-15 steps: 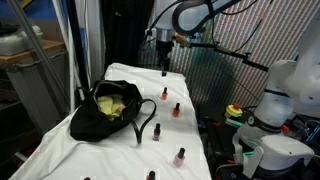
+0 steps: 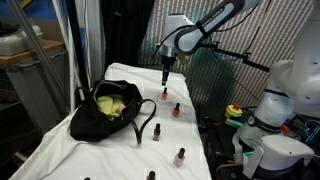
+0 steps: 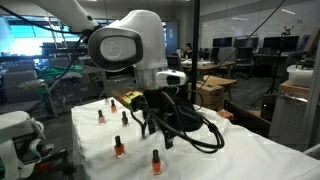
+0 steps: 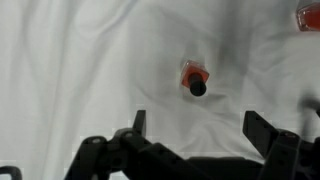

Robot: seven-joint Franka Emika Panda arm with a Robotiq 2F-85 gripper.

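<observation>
Several small nail-polish-like bottles with dark caps stand on the white cloth. In the wrist view, a red bottle (image 4: pixel 193 76) lies ahead of my gripper, between the lines of its fingers and apart from them. The fingers are wide apart with nothing between them. In exterior view 1 the gripper hangs over the far part of the table, above a red bottle (image 2: pixel 165 95); another red bottle (image 2: pixel 176 110) stands nearer. A black bag (image 2: pixel 98 125) lies open, with yellow-green contents (image 2: pixel 110 105).
The white cloth (image 2: pixel 85 157) has bare room around the bottles. A pink bottle (image 2: pixel 179 158) and a dark bottle (image 2: pixel 156 132) stand nearer. The bag's strap loops toward the bottles.
The arm's hand has shifted slightly over the far end of the table. The bottles and the bag stay where they were.
</observation>
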